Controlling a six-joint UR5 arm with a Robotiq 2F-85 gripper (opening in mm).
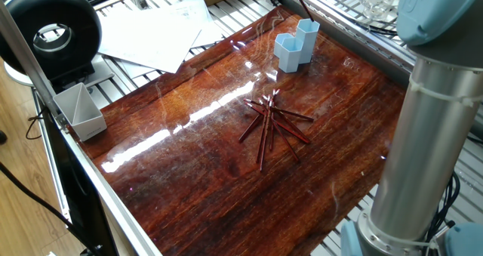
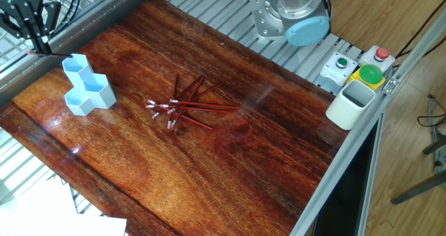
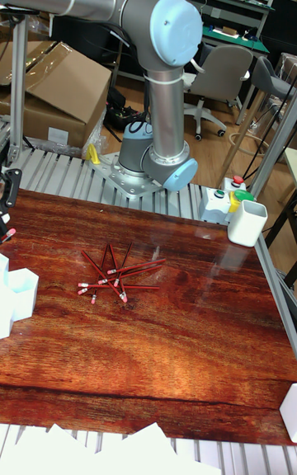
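At the upper left of exterior view 2, my gripper [image 2: 43, 50] is shut on a thin dark red pencil [image 2: 61, 55], which sticks out sideways toward the holder. In exterior view 1 that pencil [image 1: 303, 3] slants down from the top edge, close behind the holder in the image; its height over the table is hard to judge. The light blue holder [image 1: 288, 57], made of joined hexagonal cups, stands upright on the wooden table. Several similar red pencils [image 2: 198, 105] lie in a crossed pile mid-table, their pale-banded ends bunched together.
A white square cup [image 2: 350, 105] stands at the table's edge by the button boxes [image 2: 339, 67]. Papers [image 1: 155, 37] lie past another edge. A metal rail [image 2: 77, 44] runs behind the holder. Much of the wooden table [image 1: 219, 188] is bare.
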